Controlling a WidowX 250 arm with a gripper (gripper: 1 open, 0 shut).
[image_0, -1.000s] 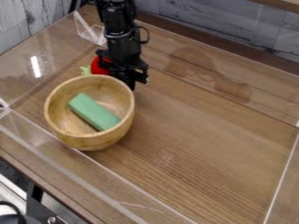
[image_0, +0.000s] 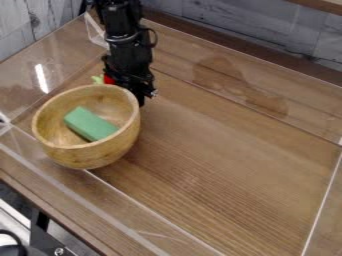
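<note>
The black gripper (image_0: 131, 88) points down at the back left of the table, just behind and above the rim of a wooden bowl (image_0: 114, 150). Its fingertips are small and dark against the bowl's far edge; it looks shut. A green block (image_0: 90, 123) lies in the bowl. A small red object (image_0: 107, 79) with a pale green part is partly hidden behind the gripper.
Most of the wooden table (image_0: 234, 150) to the right and front is clear. A wall or raised edge runs along the back right. A clear object stands on the table behind the arm at the top left.
The gripper has moved a little to the left, covering more of the red object. The bowl has shifted slightly left, and the green block sits a little differently in it.
</note>
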